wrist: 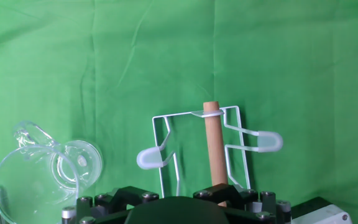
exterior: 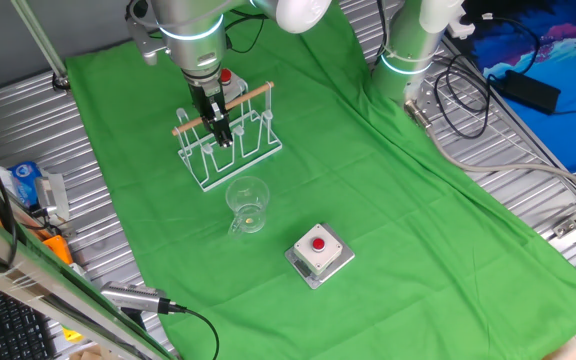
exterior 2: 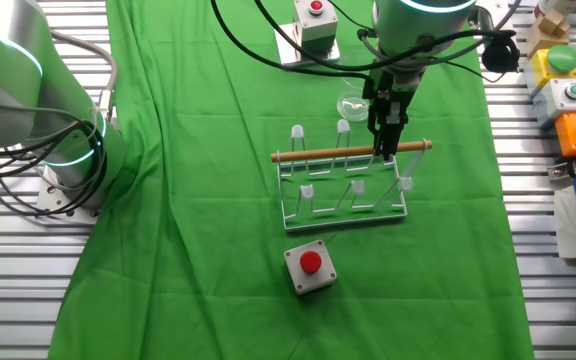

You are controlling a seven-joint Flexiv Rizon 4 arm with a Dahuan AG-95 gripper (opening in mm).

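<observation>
A white wire rack with a wooden bar (exterior: 253, 96) stands on the green cloth. My gripper (exterior: 225, 141) is above the rack, close to the bar, pointing down. In the second exterior view, the gripper (exterior 2: 388, 152) overlaps the right part of the wooden bar (exterior 2: 318, 154); whether it touches cannot be told. A clear glass mug with a handle (exterior: 248, 192) rests on the cloth just beside the rack. The wrist view has the mug (wrist: 36, 182) at lower left and the bar (wrist: 214, 146) running under the gripper. My fingertips are too unclear to show how the fingers stand.
One red-button box (exterior: 318, 247) sits on a metal plate beyond the mug. Another red-button box (exterior 2: 310, 264) is on the rack's opposite side. My arm's base (exterior: 405, 65) stands at the cloth's edge. Much of the cloth (exterior: 448, 260) is bare.
</observation>
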